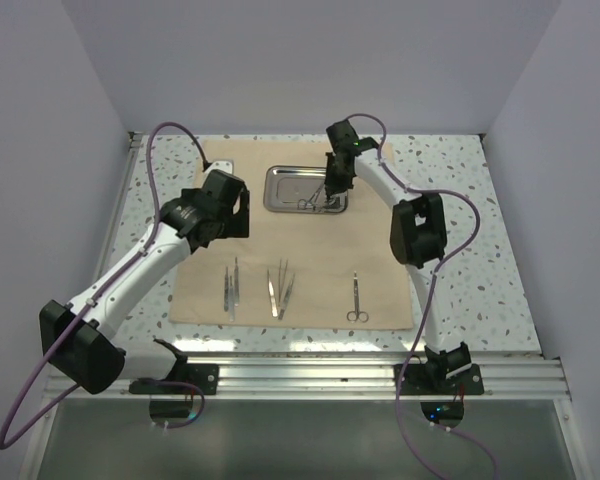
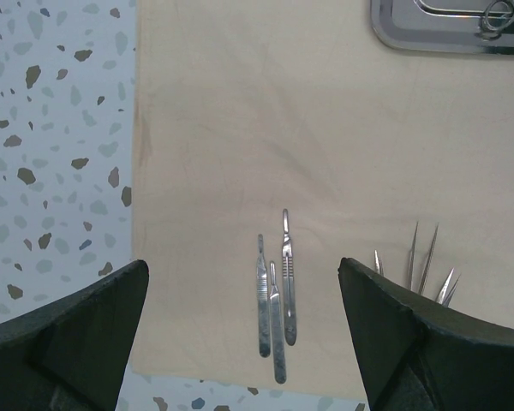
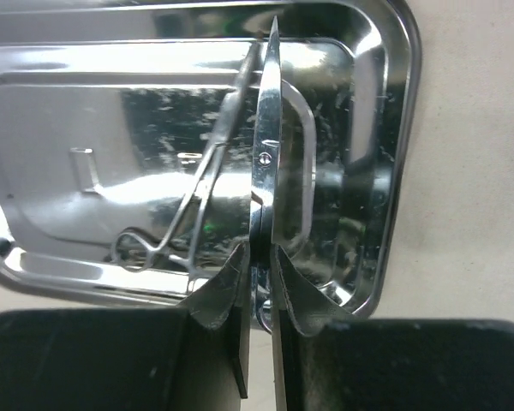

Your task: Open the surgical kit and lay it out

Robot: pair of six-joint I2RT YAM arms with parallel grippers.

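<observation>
A steel tray sits at the back of the cloth. My right gripper is over its right end, fingers close together around a straight pair of scissors that points away from it; whether it grips them I cannot tell. Ringed forceps or scissors lie beside these in the tray. My left gripper hangs open above the cloth's left part, over scalpels in a row. Tweezers lie front middle, and another pair of scissors front right.
The beige cloth has bare room in its middle. The speckled table is clear at both sides. The tray's rim borders the right gripper's working spot.
</observation>
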